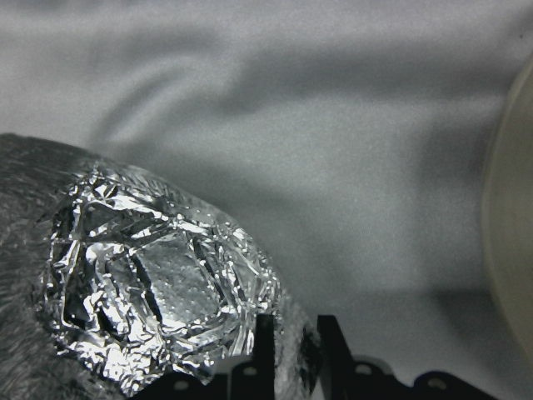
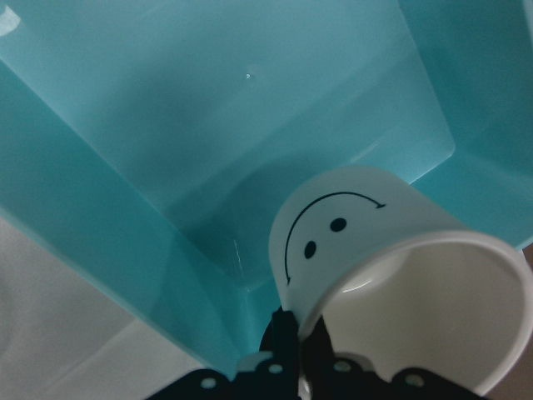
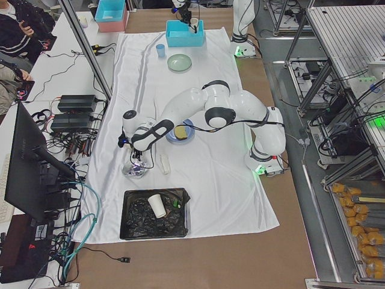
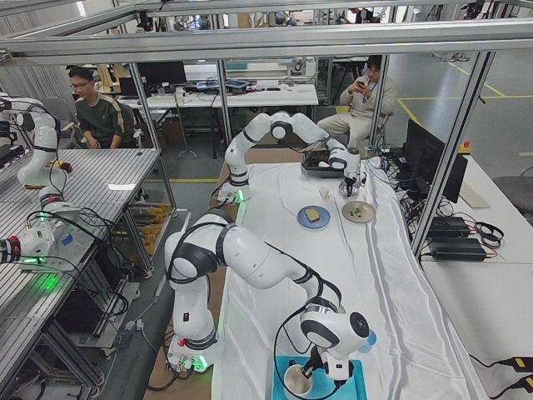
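My left gripper is down at a crumpled foil object [image 1: 158, 275] beside a plate's edge [image 1: 512, 217]; its fingertips are at the foil's rim, and whether they are closed on it is unclear. My right gripper is shut on the rim of a white cup [image 2: 350, 217] with a smiley face, held tilted over the teal bin [image 2: 216, 100]. A blue plate [image 4: 303, 217] with a yellow piece [image 4: 313, 213] and a beige plate [image 4: 366, 212] lie mid-table.
A black tray [image 3: 132, 223] with a white cup sits at the near end in the camera left view. A blue cup [image 3: 160, 50] and green plate [image 3: 179, 66] stand near the bin. Cloth between them is mostly clear.
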